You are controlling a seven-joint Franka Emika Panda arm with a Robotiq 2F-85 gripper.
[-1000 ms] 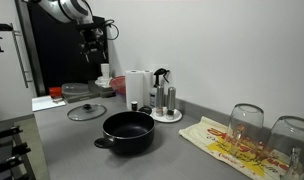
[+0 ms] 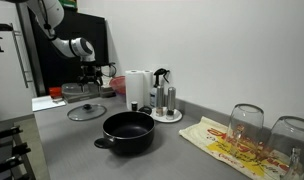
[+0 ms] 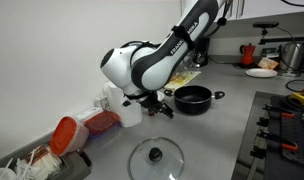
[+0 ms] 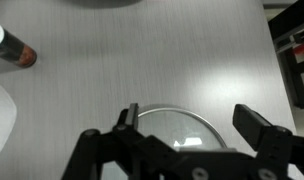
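In exterior view 1, a glass lid (image 2: 84, 113) with a dark knob lies flat on the grey table at the left, behind the black pot (image 2: 129, 132). Exterior view 2 has the lid (image 3: 142, 172) close to the camera and the pot (image 3: 195, 103) farther back. My gripper is open, its fingers wide apart, with nothing held. The wrist view catches part of the lid (image 4: 172, 126) beneath it; the gripper body hides the remainder, knob included. Seen in exterior view 2, the gripper (image 3: 164, 110) hangs above the table between lid and pot.
Paper towel rolls (image 2: 139, 85) stand along the wall. Bottles and shakers (image 2: 171, 100) are grouped on a white plate. Red containers (image 3: 69, 135) sit at the far left end of the table. Two upturned glass jars (image 2: 246, 124) rest on a yellow bag (image 2: 214, 138). Table space in front of the pot is clear.
In exterior view 1 my arm has come down from high up to low over the far end of the table. The lid and pot have not moved.
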